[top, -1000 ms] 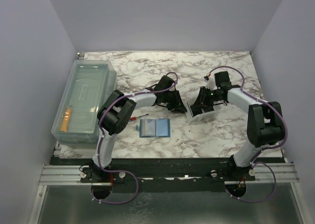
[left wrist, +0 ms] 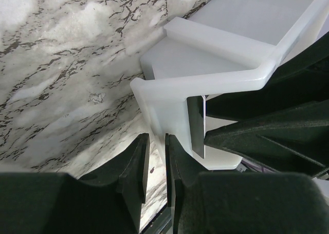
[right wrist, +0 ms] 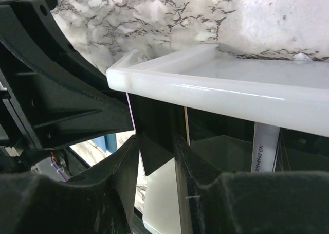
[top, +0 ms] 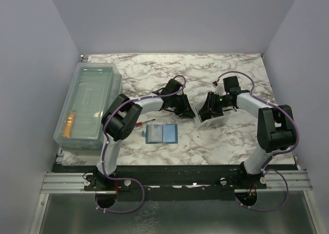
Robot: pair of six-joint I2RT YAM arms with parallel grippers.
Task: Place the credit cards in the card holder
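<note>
The white card holder [top: 215, 120] sits right of centre on the marble table, dark cards [right wrist: 154, 126] in it. My left gripper is shut at the holder's near end, its fingertips at the white wall; whether something is between them is hard to tell. Over the holder, my right gripper has its fingers part open at a dark card standing just under the white rail [right wrist: 216, 90]. A slim dark card edge [left wrist: 197, 123] also shows in the left wrist view, beside the right gripper's finger.
A blue card case [top: 161, 133] lies open at the front centre, with a small red-handled item [top: 139, 124] behind it. A large translucent bin [top: 85, 105] stands at the left. The back of the table is clear.
The right arm has shifted very slightly at the holder over the last second. The left arm has stayed where it was.
</note>
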